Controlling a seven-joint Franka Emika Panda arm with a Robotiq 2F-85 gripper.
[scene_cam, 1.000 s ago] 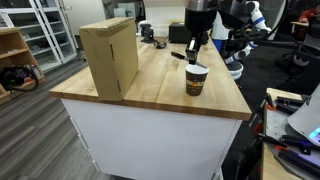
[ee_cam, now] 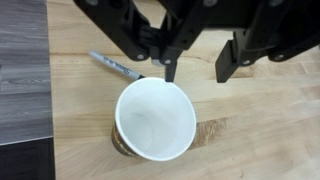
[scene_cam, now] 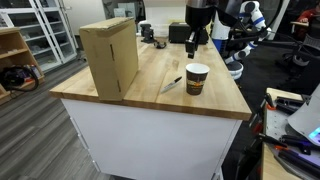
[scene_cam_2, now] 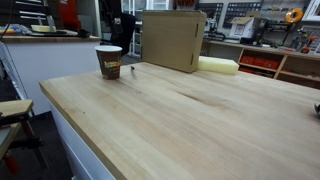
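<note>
A white-rimmed paper cup with a dark printed side stands upright near the table's front edge. Looking down in the wrist view, I see the inside of the cup, which appears empty. A grey marker with a dark end lies on the tabletop outside the cup, to its left. The wrist view also shows this marker, close by the cup's rim. Above the cup hangs my gripper. Its fingers stand apart, and nothing shows between them.
A tall cardboard box stands on the left of the table. Behind it in the second exterior view lies a pale yellow block. Much of the wooden tabletop is bare.
The marker was up at the gripper, above the cup, about a second ago; it now lies on the table left of the cup. The gripper has risen slightly. The cup stands where it was.
</note>
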